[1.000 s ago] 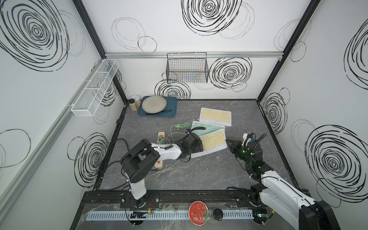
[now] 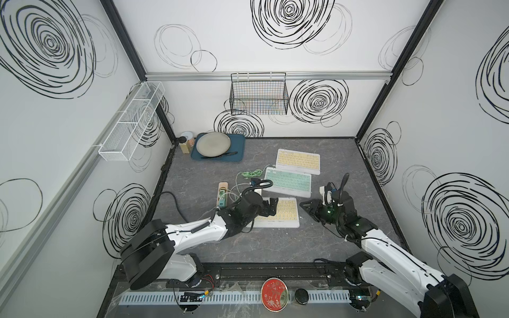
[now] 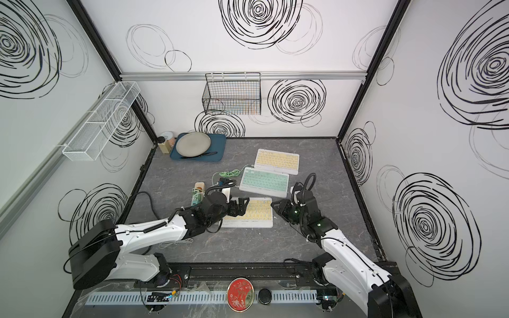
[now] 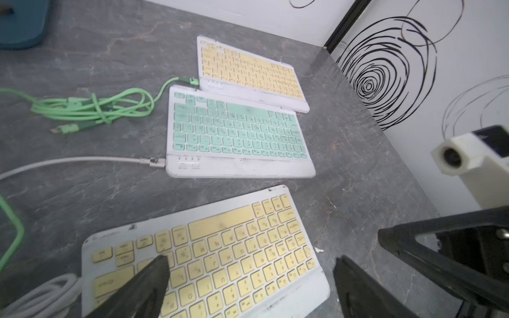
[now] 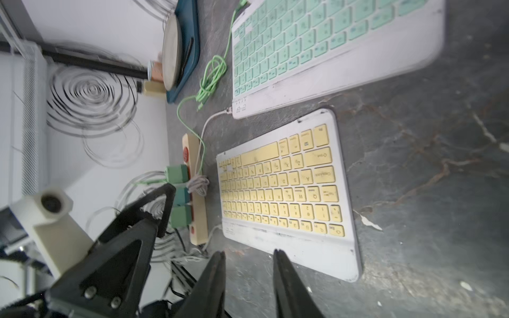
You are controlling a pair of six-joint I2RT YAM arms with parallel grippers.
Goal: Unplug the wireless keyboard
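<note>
A white keyboard with yellow keys lies flat on the table in front of a teal-keyed keyboard. My left gripper is over its left half, fingers wide open and empty. Just off its right edge stands my right gripper, with a gap and nothing between its fingers. A white cable ends at the teal keyboard's left side. Another white cable runs near the yellow keyboard's left end; whether it is plugged in there, I cannot tell.
A second yellow-keyed keyboard lies at the back, with a green cable near it. The power strip carries several green plugs. A plate rests on a blue tray. Bare table lies at right.
The front yellow keyboard, earlier slanted and overlapping the teal one in view, now lies straighter and nearer the front. My left arm has shifted left and frontward; the right gripper moved slightly left.
</note>
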